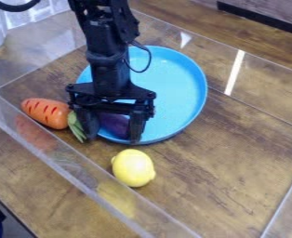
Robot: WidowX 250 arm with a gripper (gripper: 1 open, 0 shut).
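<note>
My black gripper (112, 121) is open, lowered over the near left part of a round blue plate (176, 93). A purple eggplant-like toy (115, 124) lies in the plate, partly hidden beneath the fingers. An orange toy carrot (46, 112) with green leaves lies left of the plate, partly behind the gripper. A yellow lemon (134, 167) sits on the wood in front of the plate.
The wooden counter (230, 158) is clear to the right. A transparent edge strip runs diagonally along the lower left, close to the carrot and lemon.
</note>
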